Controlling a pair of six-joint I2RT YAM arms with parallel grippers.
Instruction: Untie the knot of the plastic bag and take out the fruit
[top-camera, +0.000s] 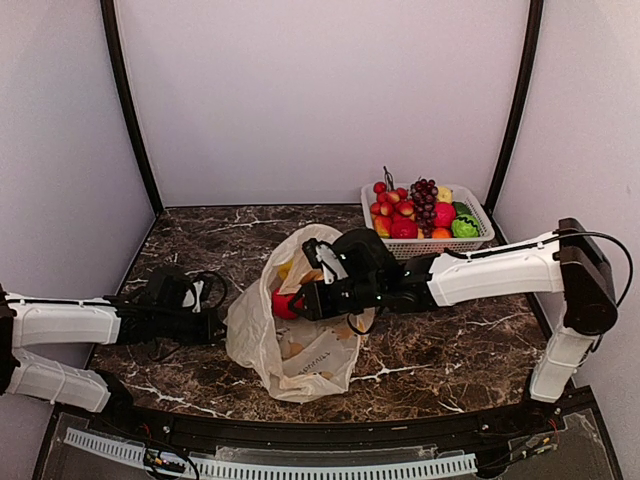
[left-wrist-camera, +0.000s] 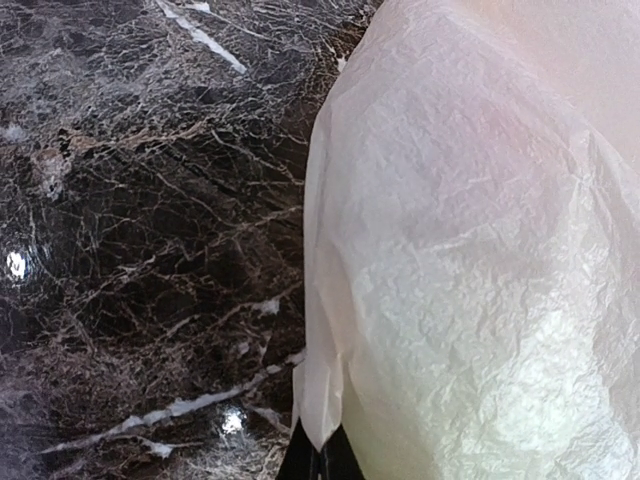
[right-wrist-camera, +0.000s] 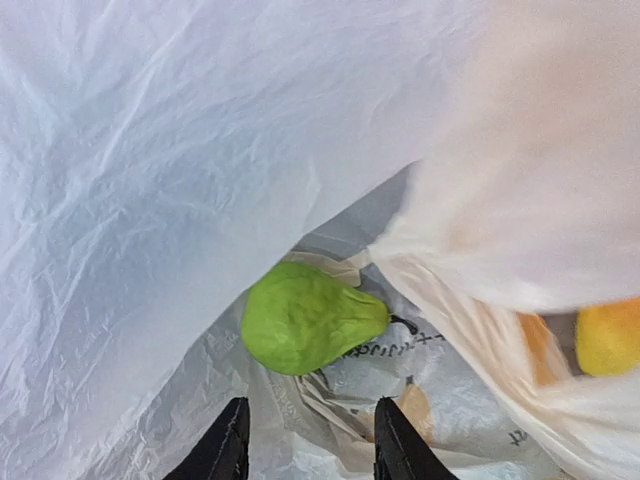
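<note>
The white plastic bag (top-camera: 250, 335) stands open on the marble table, with printing on its inner side. My left gripper is shut on a thin fold at its left edge. In the top view my right gripper (top-camera: 298, 300) is at the bag's mouth, with a red fruit (top-camera: 284, 304) right at its fingertips. The right wrist view shows the gripper's fingers (right-wrist-camera: 232, 440) apart and no fruit between them, so I cannot tell its hold. A green fruit (right-wrist-camera: 305, 320) lies in the bag; a yellow one (right-wrist-camera: 610, 338) shows at the right.
A white basket (top-camera: 425, 247) of mixed fruit stands at the back right, behind my right arm. Bare table (top-camera: 450, 360) lies to the right of the bag and at the back left. Walls close off the back and both sides.
</note>
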